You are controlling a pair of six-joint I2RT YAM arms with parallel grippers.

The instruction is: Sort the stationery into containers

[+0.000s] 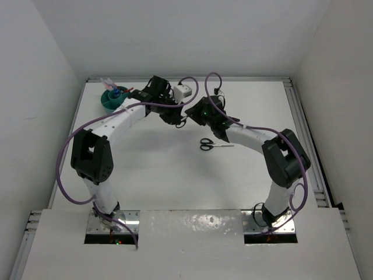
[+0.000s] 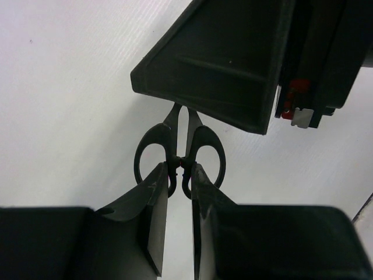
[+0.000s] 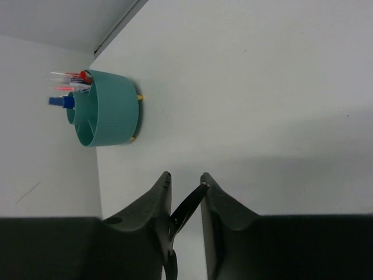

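Observation:
My left gripper is shut on black-handled scissors (image 2: 151, 140), held in the air near the middle of the table. My right gripper is at the far end of these scissors, its fingers close around the blade (image 3: 184, 207); whether they grip it is unclear. A second pair of scissors (image 1: 206, 146) lies on the table below the arms. The teal pen holder (image 1: 111, 100) stands at the back left, holding pens and a blue item (image 3: 60, 101).
The front and right of the white table are largely clear. Walls border the back and sides.

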